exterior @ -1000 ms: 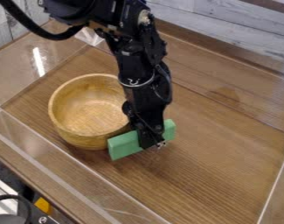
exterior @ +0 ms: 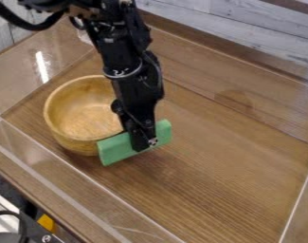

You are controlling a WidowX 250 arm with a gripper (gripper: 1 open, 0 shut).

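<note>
My black gripper [exterior: 143, 138] hangs at the centre, shut on a green rectangular block [exterior: 118, 147]. The block is tilted, at the front right of a round wooden bowl [exterior: 70, 106], overlapping its rim in this view. Part of the bowl is hidden behind the arm and block.
The wooden table [exterior: 226, 176] is clear to the right and behind. Clear side panels edge it at the left and right. Pale planks stand at the back. A cable and a small yellow item lie off the table at lower left.
My gripper has moved left with the green block, which is now higher in the picture and closer against the bowl.
</note>
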